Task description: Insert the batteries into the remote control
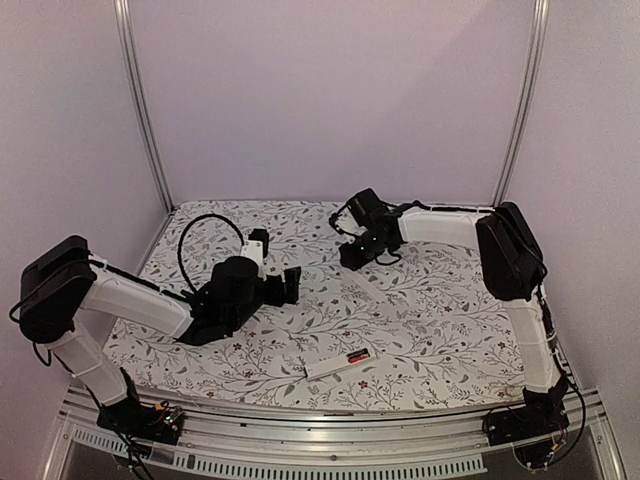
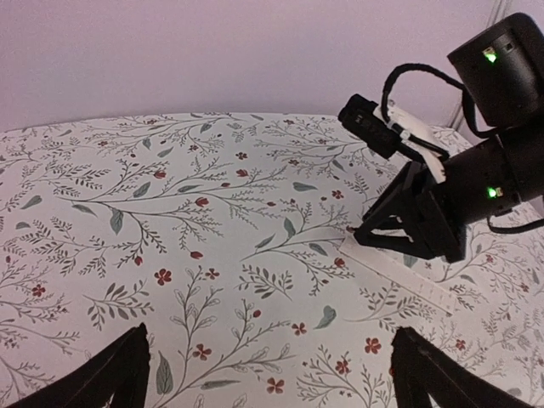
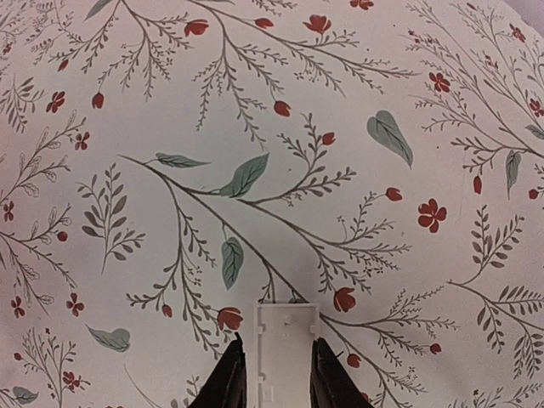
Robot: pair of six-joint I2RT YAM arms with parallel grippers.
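Note:
The white remote control (image 1: 325,368) lies near the table's front edge, with black and red showing in its right end; I cannot make out separate batteries. A thin white strip, seemingly its cover (image 3: 286,340), rests on the table. My right gripper is low at the strip's far end, fingers parted on both sides of it in the right wrist view; contact cannot be made out. The same gripper shows over the strip (image 2: 399,276) in the left wrist view. At centre left, my left gripper (image 1: 290,285) stands open and empty.
A patterned tablecloth (image 1: 440,330) covers the table, and its right and front areas are mostly clear. Plain walls (image 1: 330,100) close off the back and sides. A metal rail (image 1: 330,425) runs along the front.

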